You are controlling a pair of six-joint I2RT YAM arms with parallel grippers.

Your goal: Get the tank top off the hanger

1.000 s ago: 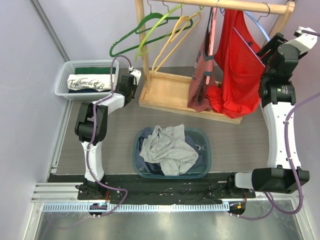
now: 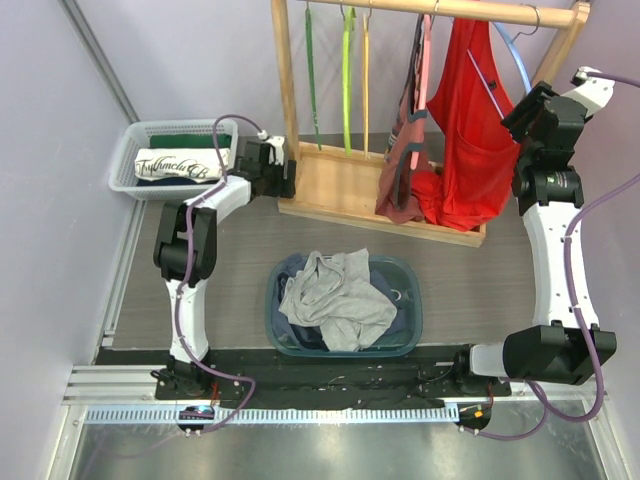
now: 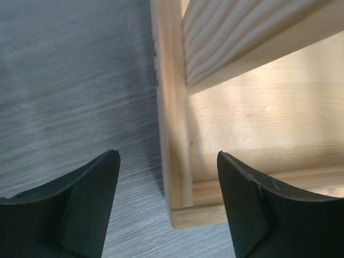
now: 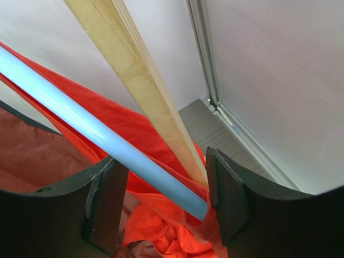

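The red tank top (image 2: 475, 130) hangs on a light blue hanger (image 2: 511, 55) at the rack's right side. My right gripper (image 2: 522, 112) is open around that hanger's lower end. In the right wrist view the blue hanger (image 4: 102, 134) slants between the parted fingers, its tip near the right finger (image 4: 219, 188). Red cloth (image 4: 212, 231) wraps past the tip and lies against this finger; whether it is pinched does not show. My left gripper (image 2: 285, 176) stands open at the rack base's left front corner, with nothing held; the base's wooden edge (image 3: 173, 145) shows beyond its fingers.
A brown-red garment (image 2: 402, 150) hangs left of the tank top. Empty green and yellow hangers (image 2: 364, 95) hang farther left on the rack (image 2: 286, 80). A white basket (image 2: 122, 165) stands left, and a teal bin (image 2: 412, 325) with grey cloth sits in front. Floor between them is clear.
The right gripper has shifted left at the blue hanger. My left gripper has moved slightly right and toward the front. The empty hangers have swung to edge-on.
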